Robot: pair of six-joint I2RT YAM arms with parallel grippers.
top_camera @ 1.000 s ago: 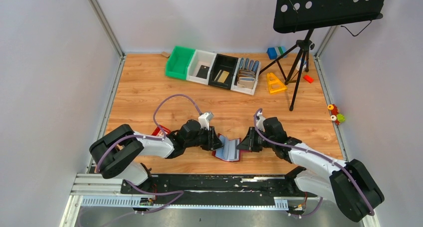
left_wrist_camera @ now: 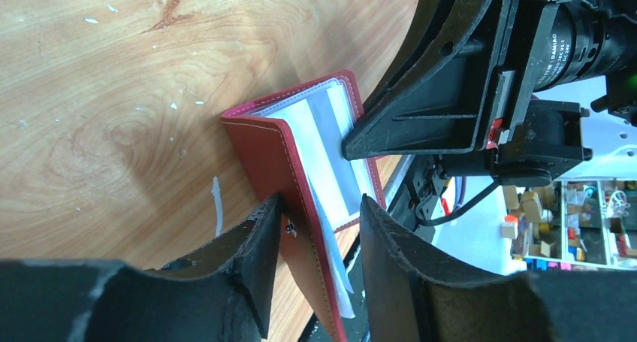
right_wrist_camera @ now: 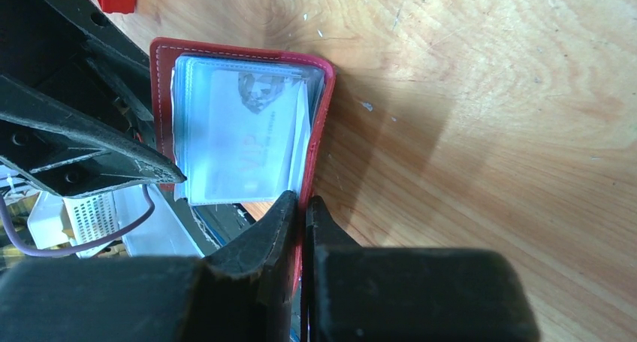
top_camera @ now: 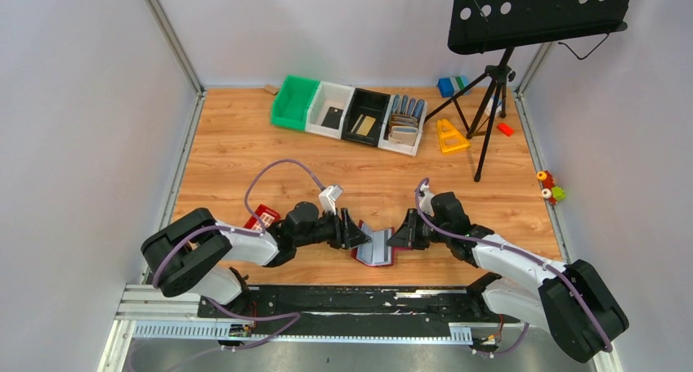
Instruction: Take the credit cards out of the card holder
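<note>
The red card holder (top_camera: 373,257) lies open near the table's front, showing clear sleeves with cards (right_wrist_camera: 240,131), one marked VIP. My right gripper is shut on the holder's red edge at its right side in the top view. My left gripper is part open at the opposite cover (left_wrist_camera: 259,154), its fingers either side of that leather flap and the pale sleeves; whether they touch it is unclear.
A row of bins (top_camera: 298,94) stands at the back, with a music stand (top_camera: 498,73) at back right. A red object (top_camera: 260,214) lies beside the left arm. The table's middle is clear.
The left arm has shifted a little leftward since a second ago, and the holder's left side has moved slightly. The right arm is still.
</note>
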